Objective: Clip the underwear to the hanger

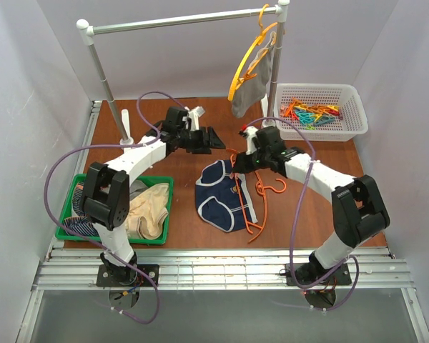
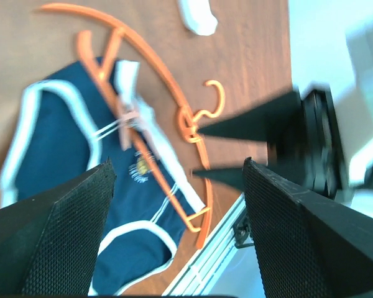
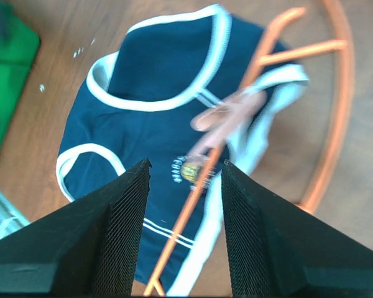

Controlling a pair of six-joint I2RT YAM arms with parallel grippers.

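Observation:
Navy underwear with white trim (image 1: 216, 196) lies flat on the table, an orange hanger (image 1: 264, 214) across its right part. A pale pink clip sits on the hanger bar at the waistband, also visible in the right wrist view (image 3: 227, 118). My left gripper (image 1: 212, 141) hovers above and left of that spot, open and empty. My right gripper (image 1: 237, 161) is over the underwear's upper right, its fingers part open with nothing visible between them, above the clipped waistband.
A green bin of clothes (image 1: 164, 214) stands front left, a white basket of clips (image 1: 354, 121) back right. A rack bar (image 1: 179, 19) holds a yellow hanger with grey garment (image 1: 250, 93). The table's right front is fairly clear.

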